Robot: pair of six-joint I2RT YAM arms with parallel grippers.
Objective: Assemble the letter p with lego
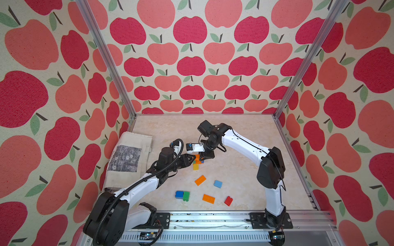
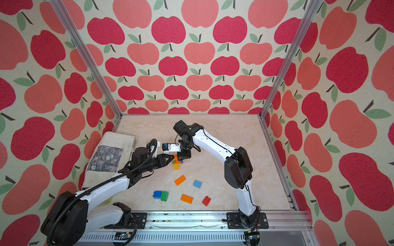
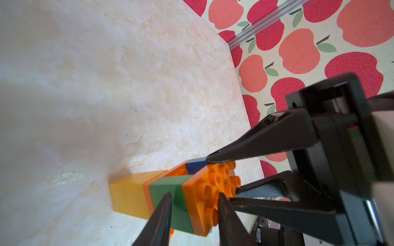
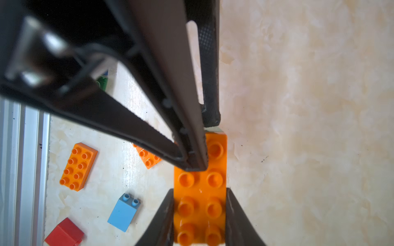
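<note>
A partly built stack of bricks stands mid-table: a yellow brick (image 3: 129,192), a green brick (image 3: 168,201), a dark blue brick (image 3: 196,164) and an orange top brick (image 3: 198,207). My right gripper is shut on that orange brick, studs showing. My left gripper is beside the stack, its fingertips either side of the orange end, apparently part open; in the right wrist view its dark body hangs over the studs. In both top views the grippers meet over the stack, partly hiding it.
Loose bricks lie in the front half: orange bricks (image 1: 208,198), a light blue brick (image 1: 218,184), a red brick (image 1: 228,200), joined blue and green bricks (image 1: 182,195). A folded cloth (image 1: 128,160) lies at left. The back and right table are clear.
</note>
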